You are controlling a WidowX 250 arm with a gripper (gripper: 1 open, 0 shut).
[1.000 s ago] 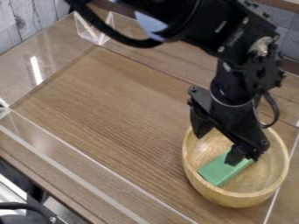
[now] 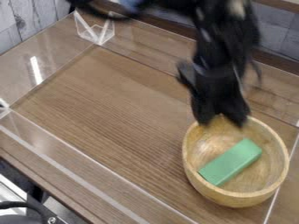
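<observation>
A wooden bowl (image 2: 207,186) sits at the lower right of the camera view, with a green rectangular block (image 2: 230,162) lying inside it. My black gripper (image 2: 214,107) is motion-blurred above the bowl's back rim, clear of the block. Its fingers are too blurred to show whether they are open or shut, and I see nothing held.
The wooden table (image 2: 105,114) is clear across its middle and left. A small clear plastic object (image 2: 96,28) stands at the back left. A low wooden ledge runs along the back right.
My gripper has moved up out of the bowl from over the block, which is now fully uncovered and remains in the bowl.
</observation>
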